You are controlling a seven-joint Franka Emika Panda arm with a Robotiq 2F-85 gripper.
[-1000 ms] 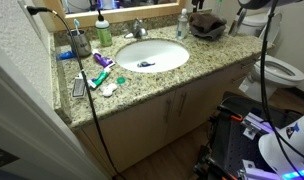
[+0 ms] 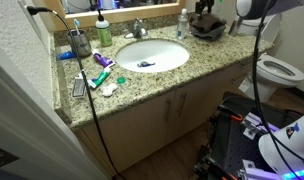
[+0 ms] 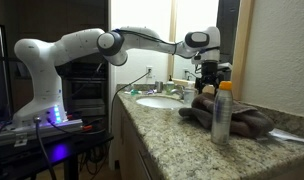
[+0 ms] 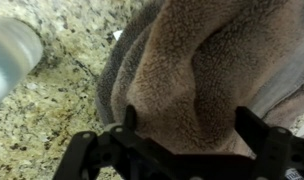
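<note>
A crumpled brown towel [image 3: 232,117] lies in a heap on the granite counter, and its fuzzy folds [image 4: 197,75] fill the middle of the wrist view. Directly over it is my gripper, its two dark fingers spread wide with towel showing between them. In exterior view 2 the gripper [image 3: 208,84] points down just above the top of the heap; whether the fingertips touch the cloth I cannot tell. Exterior view 1 has the towel [image 2: 207,25] at the counter's far end.
A clear bottle [image 3: 222,118] stands close beside the towel. The sink [image 2: 152,55] lies midway along the counter [image 2: 142,88]. Near its other end are a soap bottle [image 2: 104,34], a cup [image 2: 80,43] and several small items. A toilet [image 2: 279,72] is beyond the counter.
At the far end of the counter, the arm has come lower towards the towel. The towel and the other counter items look unmoved.
</note>
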